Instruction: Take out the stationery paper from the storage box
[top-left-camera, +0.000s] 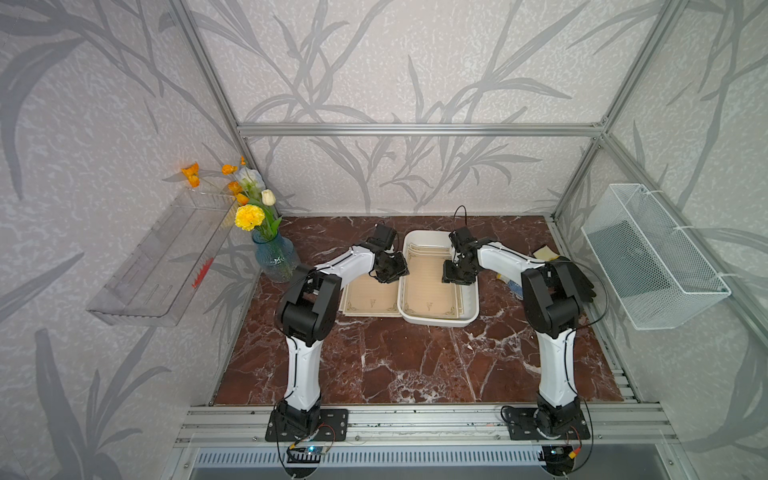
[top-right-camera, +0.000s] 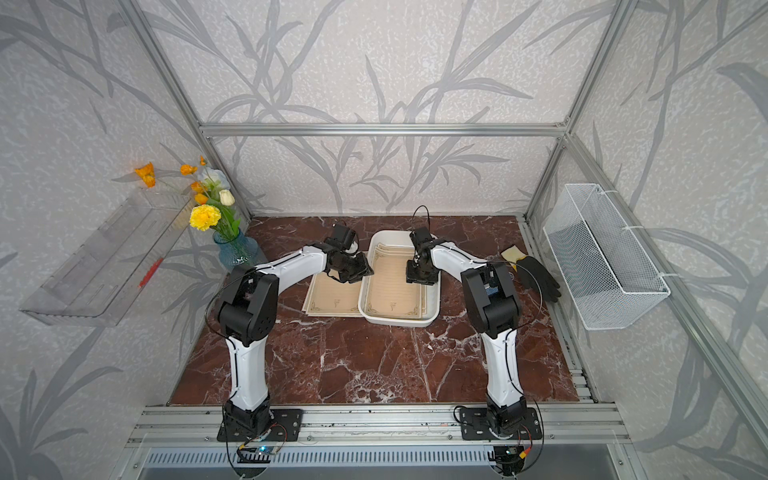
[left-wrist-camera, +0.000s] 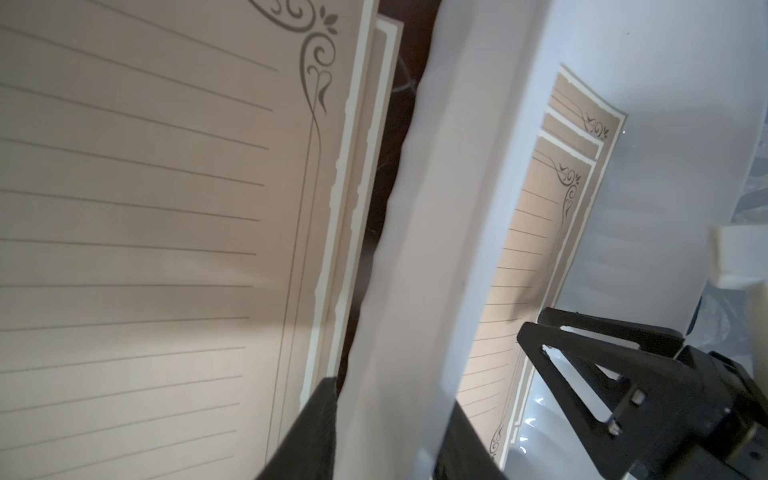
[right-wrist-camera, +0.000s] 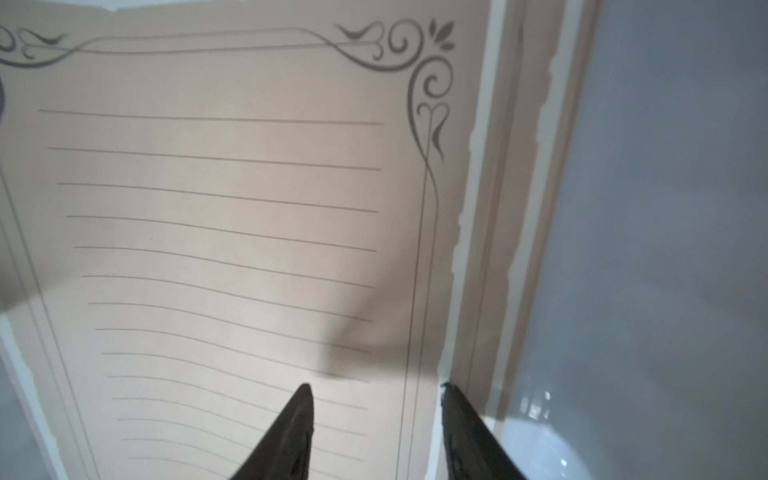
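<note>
The white storage box stands on the table, with stacked beige lined stationery paper lying inside. Another stack of the same paper lies on the table against the box's left side. My left gripper is open over the box's left wall, its fingers to either side of the rim in view; contact cannot be judged. My right gripper is open over the right edge of the paper in the box, nothing visibly held. One fingertip overlaps the sheets' edge in the right wrist view.
A blue vase with flowers stands at the back left. Dark gloves lie at the right, below the white mesh basket. A clear bin hangs at left. The table's front is free.
</note>
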